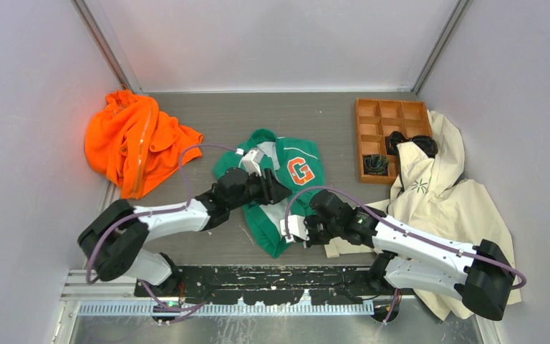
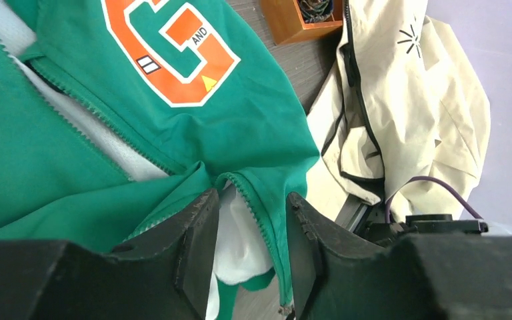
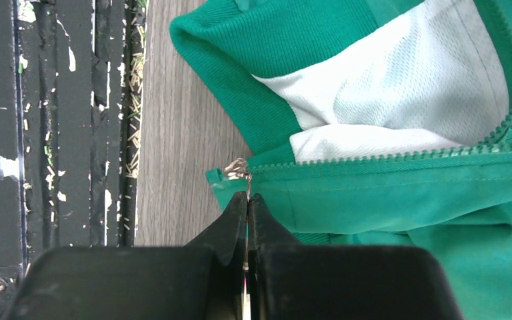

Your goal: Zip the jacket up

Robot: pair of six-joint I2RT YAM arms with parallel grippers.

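The green jacket [image 1: 297, 154] with an orange G lies open at the table's middle, white lining showing between the zipper tapes. My left gripper hangs over the jacket, part open, with green zipper tape [image 2: 260, 217] visible below and between its fingers; whether it touches is unclear. My right gripper is shut at the jacket's lower zipper end, where the metal zipper piece [image 3: 237, 170] sits just beyond its fingertips.
An orange garment [image 1: 136, 143] lies at the left. A wooden compartment box [image 1: 367, 122] with dark cords and a cream garment [image 1: 458, 215] are at the right. Bare table [image 1: 315, 115] shows behind the jacket.
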